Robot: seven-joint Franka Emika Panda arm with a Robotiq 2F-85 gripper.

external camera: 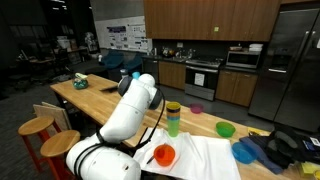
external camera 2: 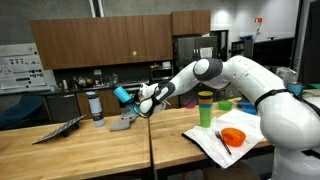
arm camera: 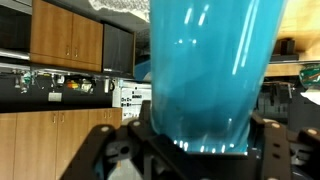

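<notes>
A blue cup-like cylinder (arm camera: 215,75) fills the upper middle of the wrist view, very close to the camera. My gripper is open, with its dark fingers to either side of the cylinder's lower end; whether they touch it cannot be told. In exterior view 2 the blue cylinder (external camera 2: 122,95) is tilted, right at the gripper (external camera 2: 134,104), above the far part of the table. From exterior view 1 the gripper (external camera: 140,78) is small and partly hidden by the arm, with blue parts (external camera: 136,74) showing beside it.
A green-and-yellow cylinder (external camera 2: 205,108) and an orange bowl (external camera 2: 233,137) are near the arm's base, the bowl on a white cloth (external camera: 205,158). A green bowl (external camera: 225,129) lies farther right. Beyond the gripper are a dark-and-white canister (external camera 2: 95,105) and grey cloth (external camera 2: 122,122). The table's left part is largely clear.
</notes>
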